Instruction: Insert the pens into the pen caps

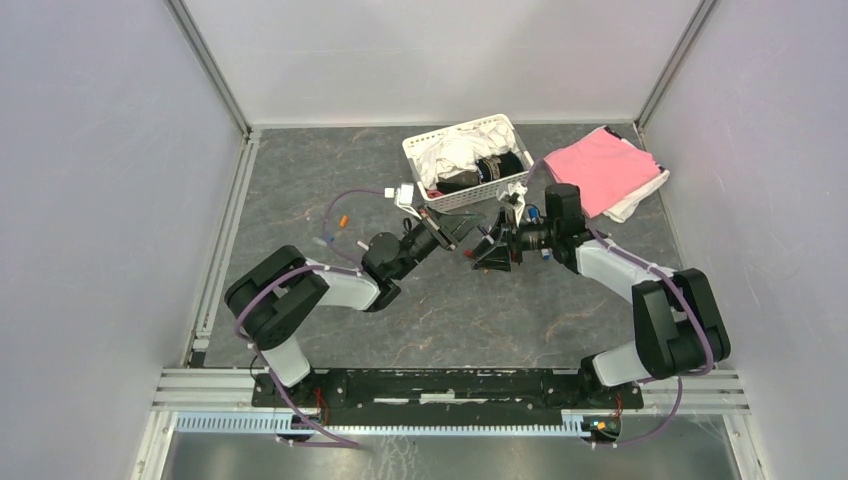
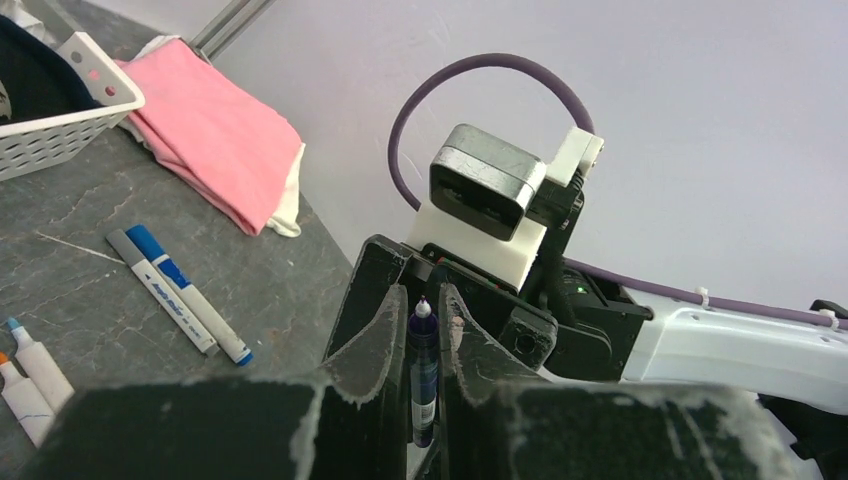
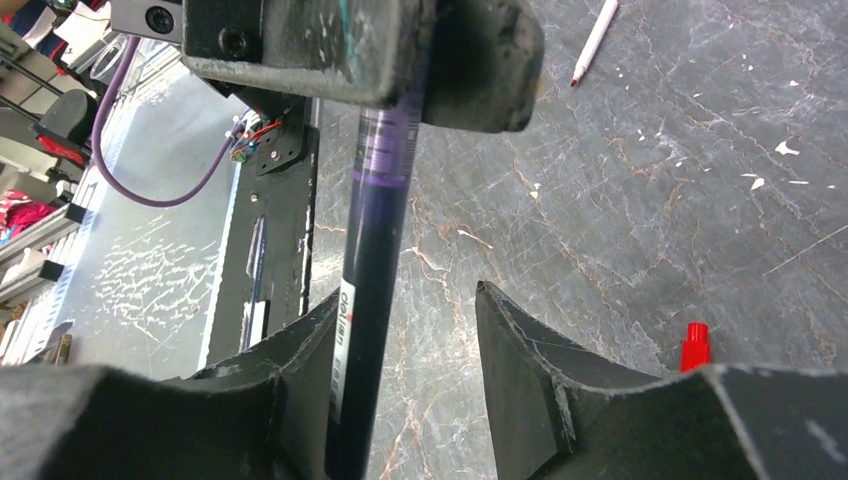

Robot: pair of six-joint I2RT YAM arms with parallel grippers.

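Note:
A purple pen stands upright between the fingers of my left gripper, which is shut on it, tip up. In the right wrist view the purple pen hangs from the left gripper past the fingers of my right gripper, which are parted. On the table lie a blue-and-white marker, a grey-and-white marker, two white pens with blue and orange tips, a red cap, a white red-tipped pen and an orange cap.
A white basket of cloths stands at the back, with pink and cream folded cloths at its right. The front middle of the table is clear. Both arms meet near the centre.

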